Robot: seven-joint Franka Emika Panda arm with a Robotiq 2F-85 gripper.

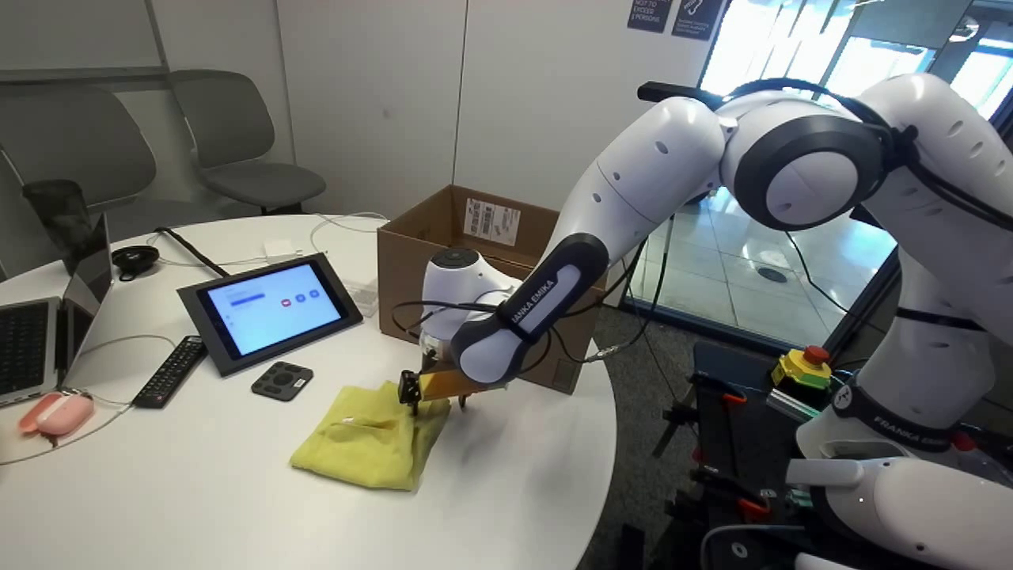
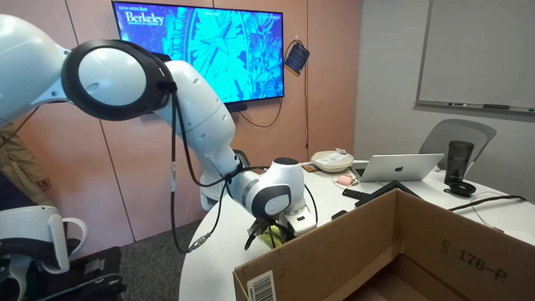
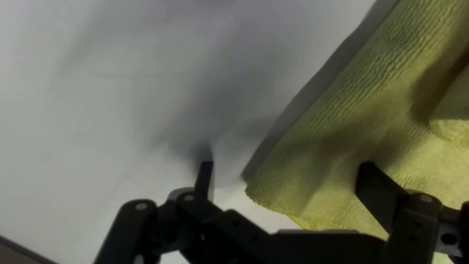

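Observation:
A yellow-green cloth [image 1: 366,442], partly folded over itself, lies on the white round table. My gripper [image 1: 438,407] is low at the cloth's edge on the box side, its fingers wide apart. In the wrist view the gripper straddles a corner of the cloth [image 3: 334,171]: one finger [image 3: 379,193] is over the fabric, the other finger [image 3: 204,180] over bare table. Nothing is gripped; whether the fingertips touch the surface I cannot tell. From the second exterior view, only a small piece of cloth [image 2: 271,235] shows behind the arm and box.
An open cardboard box [image 1: 475,275] stands close behind the gripper. Left of the cloth are a small black remote [image 1: 282,381], a tablet [image 1: 275,309], a long remote [image 1: 171,371], a pink case [image 1: 58,415] and a laptop [image 1: 38,337]. The table's front is clear.

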